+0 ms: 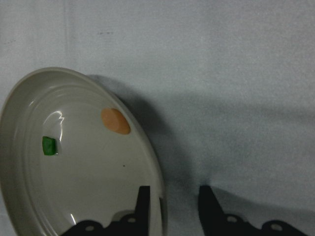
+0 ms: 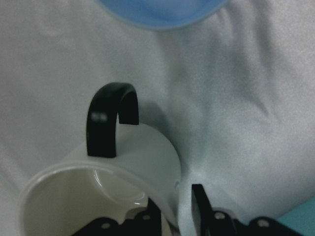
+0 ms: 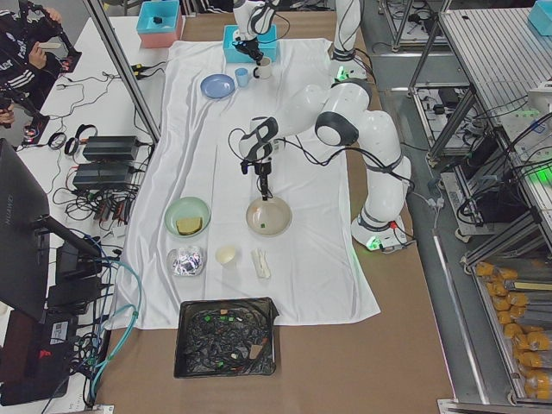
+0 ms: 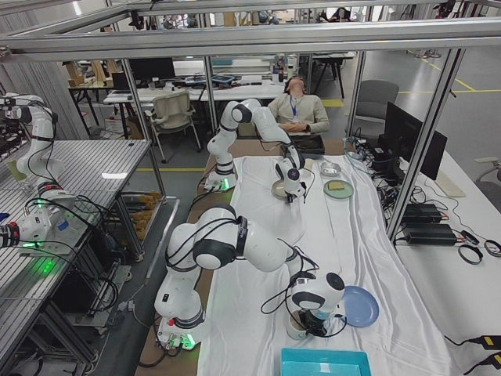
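A beige dish (image 3: 268,222) (image 1: 78,172) holds a green piece (image 1: 48,145) and an orange piece (image 1: 115,120). My left gripper (image 3: 263,190) is open at its rim, one finger over the inside and one outside. At the far end, my right gripper is open at a white mug (image 2: 133,152) with a black handle, its fingers either side of the rim. A blue cup (image 2: 162,12) stands beside the mug.
A green plate with a sponge (image 3: 189,226), a foil item (image 3: 185,260), a small cream bowl (image 3: 226,254) and a pale item (image 3: 260,264) lie nearer. A black bin (image 3: 226,369), blue plate (image 3: 217,86) and blue tray (image 4: 324,362) are also around.
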